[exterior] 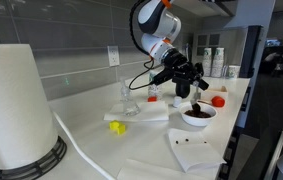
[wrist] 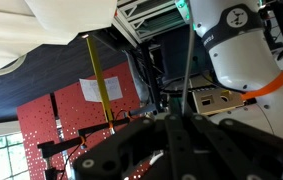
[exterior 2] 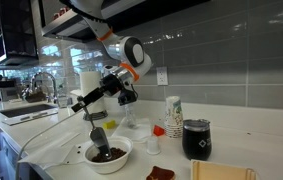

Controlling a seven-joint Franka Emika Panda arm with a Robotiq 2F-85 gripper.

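A white bowl point(exterior: 198, 122) of dark contents point(exterior 2: 107, 155) stands on the counter, in both exterior views. A grey spatula point(exterior 2: 98, 137) slants down into the bowl, its blade at the dark contents. Just above the bowl, my gripper point(exterior 2: 82, 107) is shut on the upper end of the spatula's handle. In the wrist view, the spatula's thin grey handle runs down to the dark gripper, and the bowl is out of sight there.
A white paper napkin with a few dark bits on it lies in front of the bowl. Nearby are a red round item point(exterior: 218, 101), a yellow item point(exterior: 117, 128), a black tumbler point(exterior 2: 197, 140) and stacked cups point(exterior 2: 174, 117). A paper roll point(exterior: 19, 105) stands at left. The front left counter has the paper roll's black stand and a white cable on it.
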